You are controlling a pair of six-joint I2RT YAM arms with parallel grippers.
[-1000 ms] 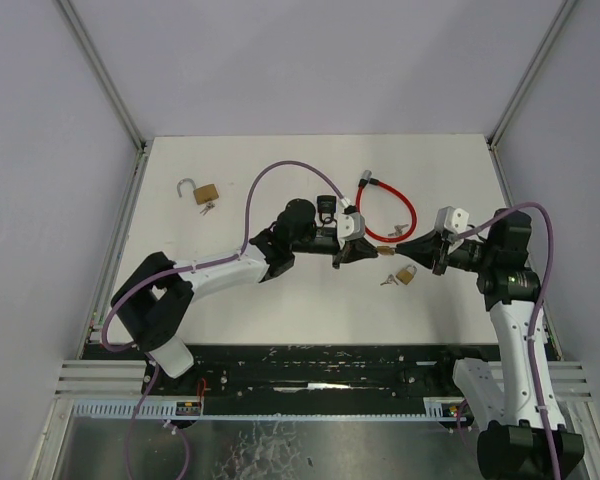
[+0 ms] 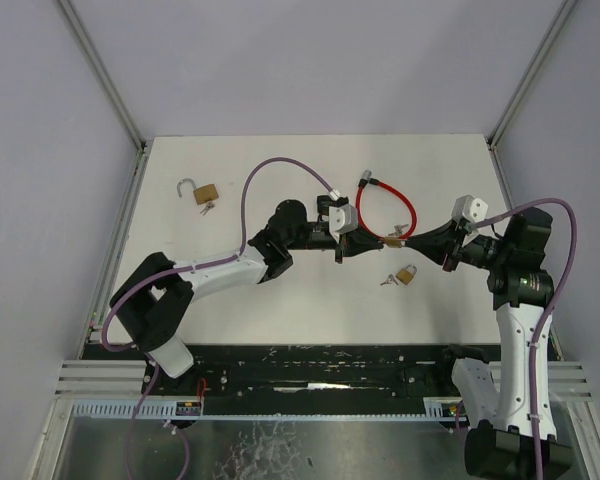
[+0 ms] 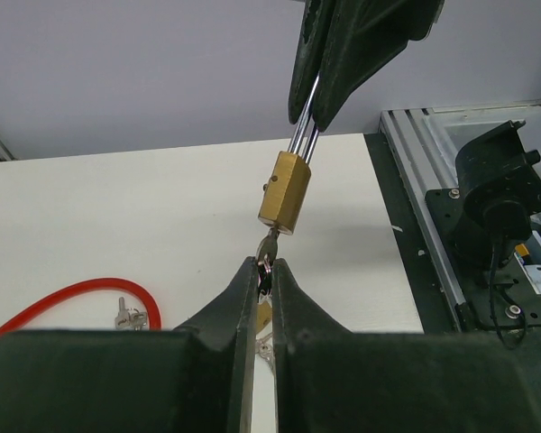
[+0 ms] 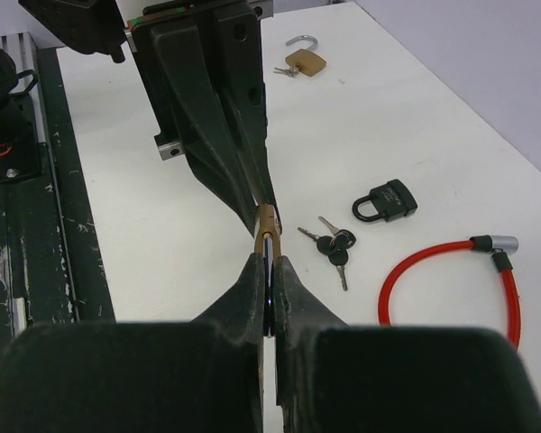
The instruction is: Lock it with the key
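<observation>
A small brass padlock (image 2: 393, 242) hangs in the air between my two grippers. My right gripper (image 2: 406, 242) is shut on its long steel shackle, seen best in the left wrist view with the padlock (image 3: 286, 192) below the fingers (image 3: 343, 86). Thin key metal (image 3: 269, 244) shows between the tips of my left gripper, which is shut on the key's head. The blade points at the padlock's underside and appears to touch it or enter it; how deep is hidden. From the right wrist view, the padlock (image 4: 268, 218) sits in front of the left fingers (image 4: 239, 153).
A red cable lock (image 2: 412, 212) curves on the white table behind the grippers. Beneath them lie another brass padlock (image 2: 407, 274) and keys (image 2: 389, 280). A black padlock (image 4: 389, 200) with keys (image 4: 334, 244) and an open brass padlock (image 2: 206, 194) lie further left.
Both grippers have risen slightly, the right one also shifting a little right, the padlock between them moving along. The right forearm has swung a little outward.
</observation>
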